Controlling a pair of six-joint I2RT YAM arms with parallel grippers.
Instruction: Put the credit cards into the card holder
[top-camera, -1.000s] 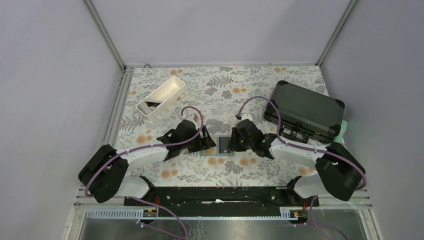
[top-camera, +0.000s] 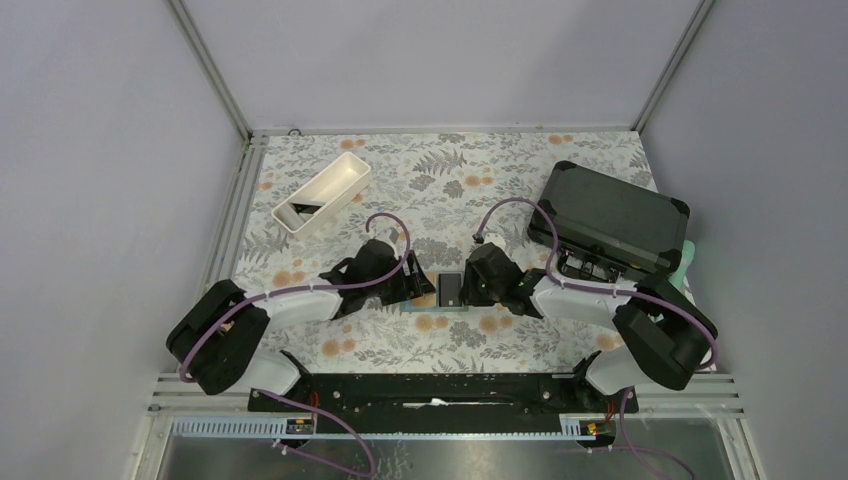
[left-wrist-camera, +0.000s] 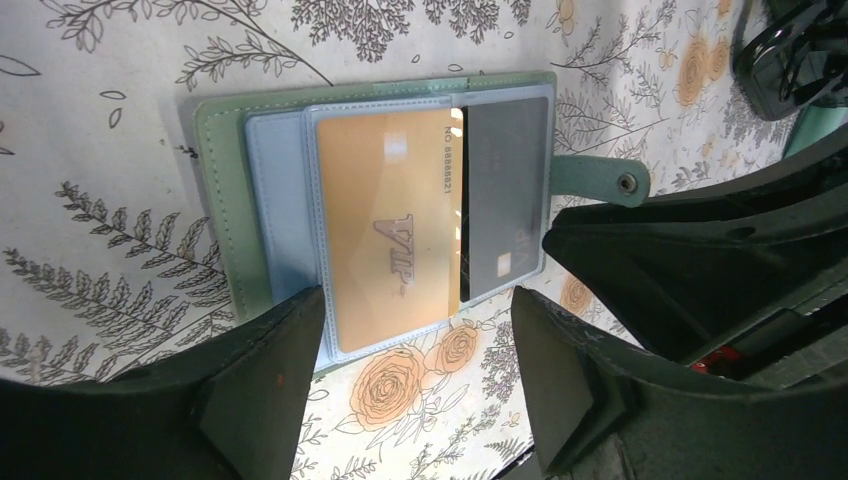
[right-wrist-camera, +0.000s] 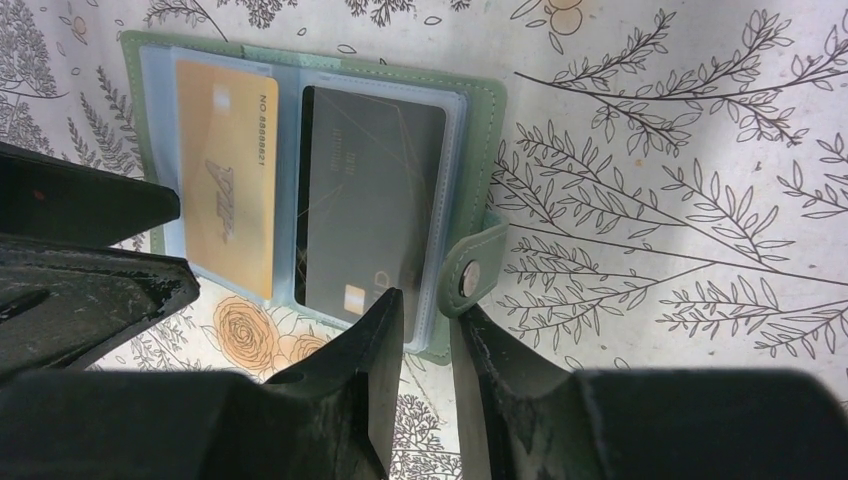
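Observation:
The card holder, pale green with clear blue pockets, lies spread flat on the flowered cloth; its green edge (left-wrist-camera: 225, 200) shows in the left wrist view. A gold card (left-wrist-camera: 385, 240) fills its left pocket and a dark grey card (right-wrist-camera: 375, 190) its right pocket. In the left wrist view my left gripper stands open over the holder's near left part, nothing between its fingers. My right gripper is part open at the holder's right edge, fingertips close to the snap strap (right-wrist-camera: 475, 265). Whether they touch the strap I cannot tell.
A white tray (top-camera: 345, 180) with a dark card and a pale one inside stands at the back left. A dark case (top-camera: 615, 215) occupies the back right. Bare cloth lies behind the holder, between these two.
Both arms have shifted slightly inward, the left toward the right and the right arm's rear joints toward the left. The card holder stays in place.

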